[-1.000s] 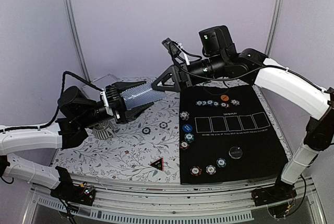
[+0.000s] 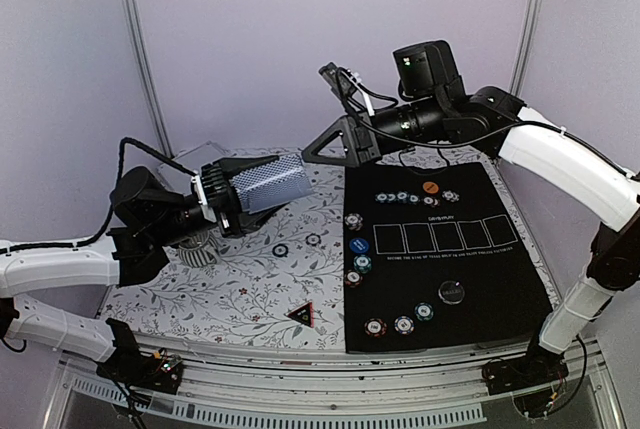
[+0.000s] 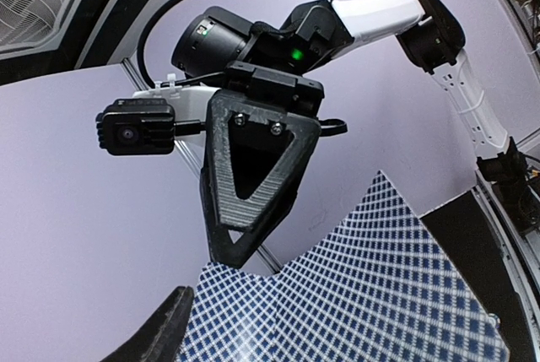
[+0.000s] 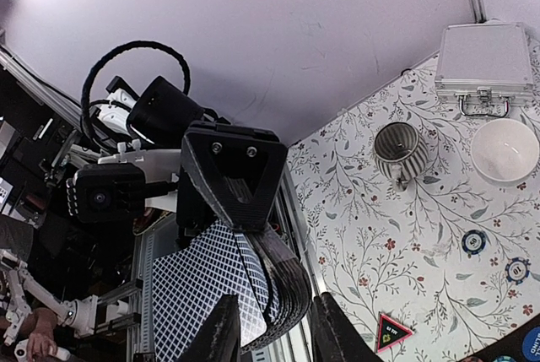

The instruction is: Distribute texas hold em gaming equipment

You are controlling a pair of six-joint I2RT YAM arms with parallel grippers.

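Note:
A fanned bundle of blue-checked cards (image 2: 270, 181) is gripped by my left gripper (image 2: 245, 189), raised over the left of the table; in the left wrist view the cards (image 3: 354, 294) fill the bottom. My right gripper (image 2: 330, 147) hangs just right of and above them, in the left wrist view near the top edge of the cards; whether a card is between its fingers is unclear. The black mat (image 2: 470, 329) with five card outlines holds chips, a clear dealer disc (image 2: 451, 292) and an orange disc (image 2: 430, 188).
In the right wrist view a silver case (image 4: 483, 62), a striped mug (image 4: 400, 151) and a white bowl (image 4: 504, 149) stand on the floral table. A triangular piece (image 2: 301, 314) and two chips lie left of the mat. The table's middle front is mostly clear.
My right gripper has moved slightly up and to the right, away from the cards, over the last second. The left gripper and cards are almost still.

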